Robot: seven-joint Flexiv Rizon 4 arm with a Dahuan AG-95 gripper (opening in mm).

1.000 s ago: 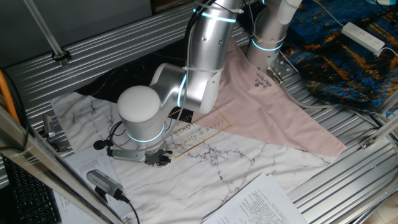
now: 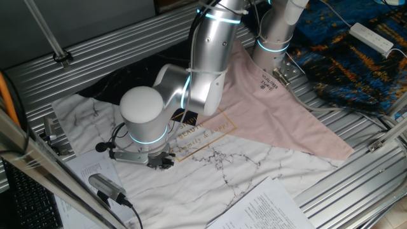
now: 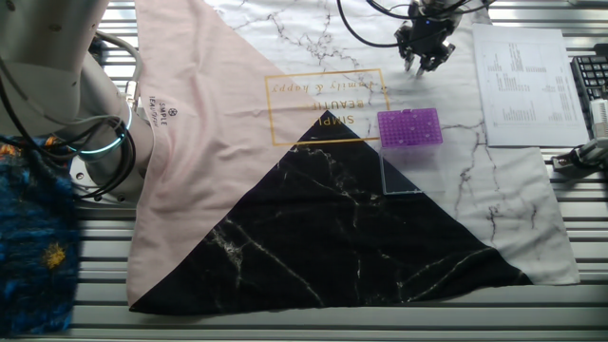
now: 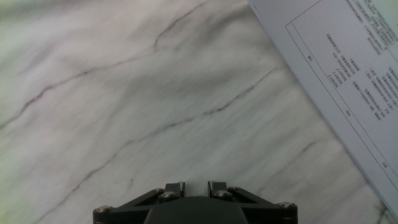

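Note:
My gripper shows at the bottom edge of the wrist view, its two dark fingers [image 4: 176, 189] parted by a gap. Only bare white marble-print cloth appears between and ahead of them. In exterior view 2 the gripper [image 3: 415, 68] points down over the white part of the cloth, near its top edge. A purple perforated rack [image 3: 410, 127] lies on the cloth, lower in that view and clear of the gripper. Next to the rack is a transparent box or lid [image 3: 404, 176]. Neither shows in exterior view 1, where the arm covers part of the cloth.
Printed sheets [image 3: 530, 85] lie beside the gripper's area, close to a keyboard [image 3: 591, 81]. More paper [image 2: 264, 207] rests at the near edge in exterior view 1. A small grey device [image 2: 107, 186] and a metal post [image 2: 60, 172] stand at left. Much of the cloth is bare.
Over the last second my wrist has shifted very slightly to the left. The arm looks to be in almost the same place as about a second ago.

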